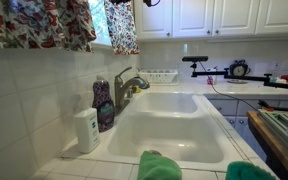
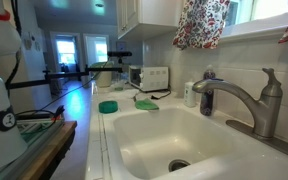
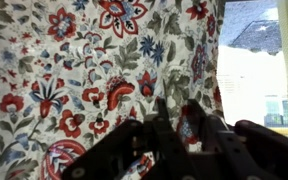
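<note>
A floral curtain (image 3: 94, 80), white with red flowers and grey-blue leaves, fills most of the wrist view. It also hangs at the window in exterior view 1, as a curtain panel (image 1: 122, 28) beside the glass. My gripper is at the bottom of the wrist view, its dark fingers parted, with patterned cloth showing in the gap. Whether the fingers touch the cloth cannot be made out. Bright window glass (image 3: 256, 70) shows to the right of the curtain's edge.
Below the window lies a white double sink (image 1: 169, 138) with a faucet (image 1: 127, 85). A white bottle (image 1: 87, 130) and a purple bottle (image 1: 104, 103) stand beside it. A green cloth (image 1: 159, 166) rests at the near edge. Part of a white arm (image 2: 2, 125) shows at left in exterior view 2.
</note>
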